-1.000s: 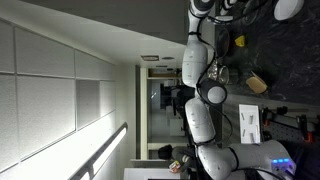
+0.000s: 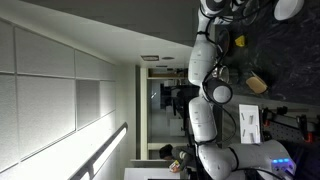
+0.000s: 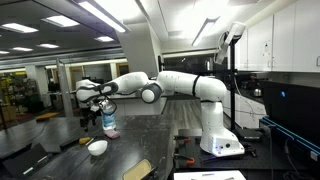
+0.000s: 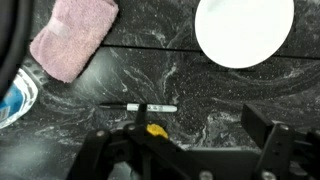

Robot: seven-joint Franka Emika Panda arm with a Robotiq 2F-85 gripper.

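My gripper is open above the dark tabletop, its two black fingers well apart and nothing gripped between them. Close to the left finger lies a small yellow object (image 4: 156, 131), partly covered by that finger. Just beyond it is a thin marker (image 4: 140, 107) with a white body and a dark tip end. A white bowl or plate (image 4: 243, 30) sits at the upper right of the wrist view, and the same white bowl (image 3: 98, 147) shows in exterior view 2. A pink cloth (image 4: 75, 35) lies at the upper left.
A clear container with blue marking (image 4: 15, 100) is cut off at the wrist view's left edge. Nearer the arm's base lies a tan block-like item (image 2: 256, 83). Dark bare tabletop (image 4: 200, 85) separates the marker from the bowl.
In exterior view 1 the outer part of the arm, with the gripper, has shifted slightly rightward in the picture. The objects on the table look unmoved.
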